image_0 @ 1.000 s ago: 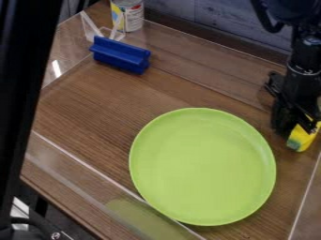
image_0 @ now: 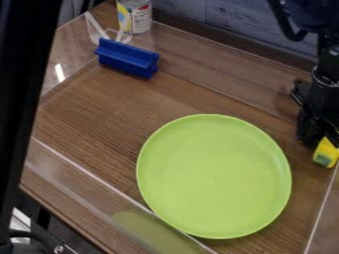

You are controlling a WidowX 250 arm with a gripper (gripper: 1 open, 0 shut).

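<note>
My black gripper [image_0: 312, 124] is at the right edge of the view, low over the table. Just below it lies a small yellow and green object [image_0: 326, 153], partly cut off by the frame edge. The gripper looks shut; whether anything is between its fingers is hidden. A large green plate [image_0: 213, 177] lies to the left of it.
A blue holder [image_0: 127, 58] sits at the upper left with a clear thin item beside it. A can [image_0: 134, 15] stands at the back left. The wooden table [image_0: 93, 119] is clear between holder and plate. A wall runs along the back.
My gripper has moved right and a little down. The yellow and green object has shifted slightly right and toward the front, and more of it is cut off by the frame edge.
</note>
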